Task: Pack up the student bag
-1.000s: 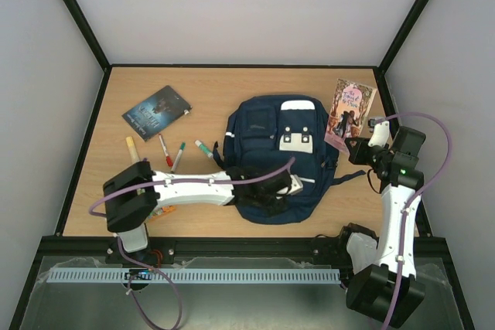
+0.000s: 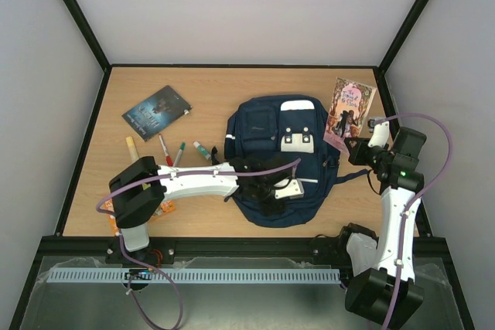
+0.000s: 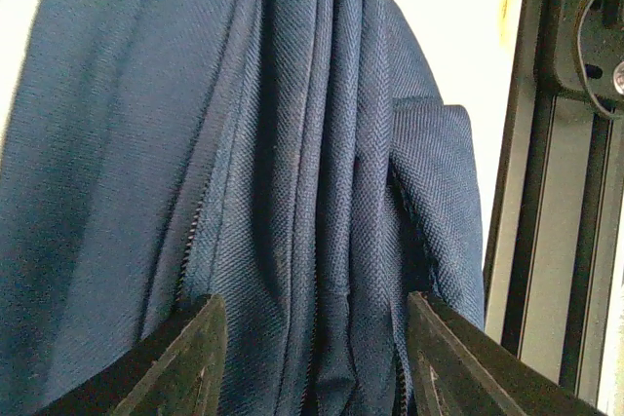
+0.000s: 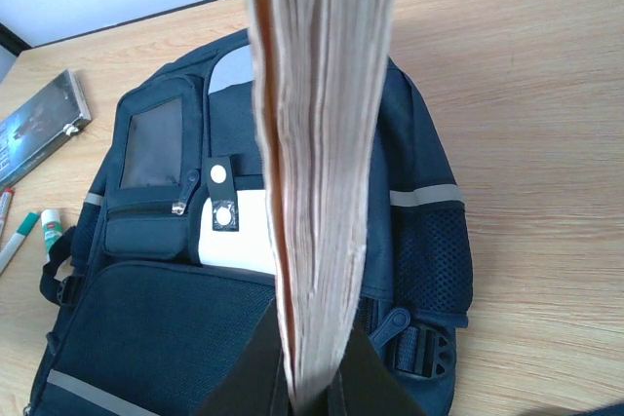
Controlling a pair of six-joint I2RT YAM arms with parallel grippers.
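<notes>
A navy backpack [image 2: 255,141] lies on its back in the middle of the table, front pockets facing up. In the top view my left arm reaches over its lower part. Close up, my left gripper stands open, with the bag's dark fabric folds and zipper edge [image 3: 327,192] between and beyond its fingers; it is not clamped on them. My right gripper is shut on a thick paperback book [image 4: 327,143], gripped at its lower end and held up right of the bag. Its pink illustrated cover [image 2: 352,106] faces the top camera.
A dark blue book [image 2: 156,112] lies at the far left. Several markers [image 2: 166,150] and a glue stick [image 2: 202,150] are left of the bag, with an orange item [image 2: 164,210] partly hidden under my left arm. Behind the bag the table is clear.
My left gripper has shifted slightly over the bag's lower part in the top view. The right arm and the paperback have stayed still.
</notes>
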